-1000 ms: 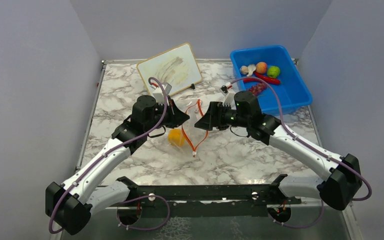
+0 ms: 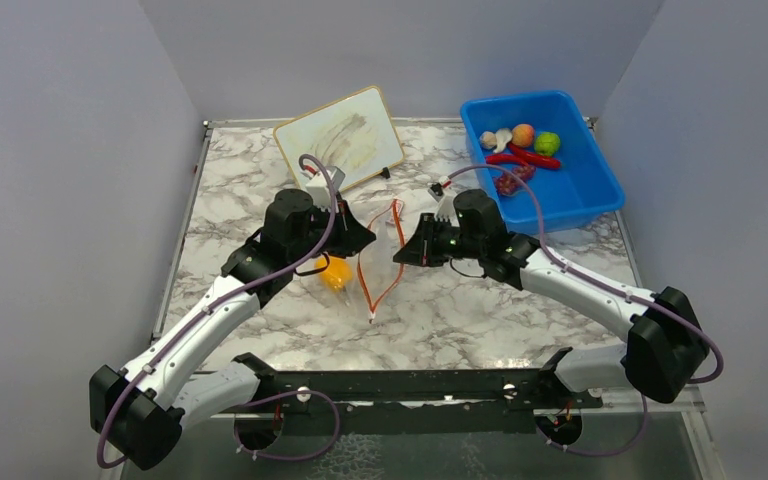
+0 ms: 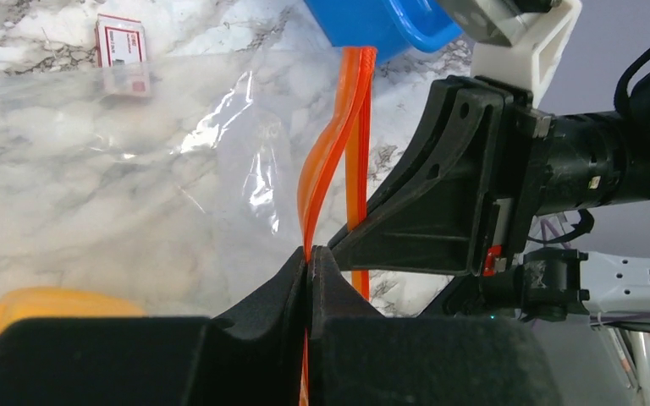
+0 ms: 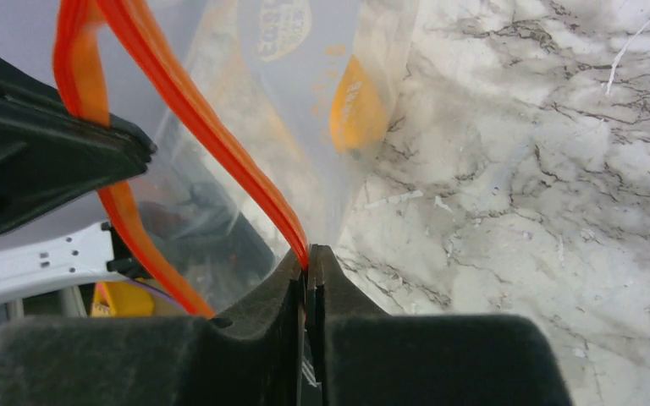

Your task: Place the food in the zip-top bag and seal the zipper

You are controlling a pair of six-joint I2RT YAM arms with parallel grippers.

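Note:
The clear zip top bag (image 2: 381, 241) stands between my arms, its two orange zipper strips bowed apart. My left gripper is shut on the left strip, which runs down between the fingertips. On the opposite side, my right gripper is shut on the other orange strip (image 4: 228, 152) at its tips. A yellow-orange food item (image 2: 335, 273) lies at the bag's left part, partly under the left arm; it shows through the plastic in the right wrist view.
A blue bin (image 2: 560, 214) at the back right holds red peppers (image 2: 535, 157), grapes (image 2: 511, 180) and other produce. A whiteboard (image 2: 335, 137) leans at the back, and a small red-and-white card (image 3: 121, 42) lies behind the bag. The front table is clear.
The bag's mouth and the yellow-orange item have shifted left since a second ago. My right gripper has shut on the right strip. The left arm barely moved.

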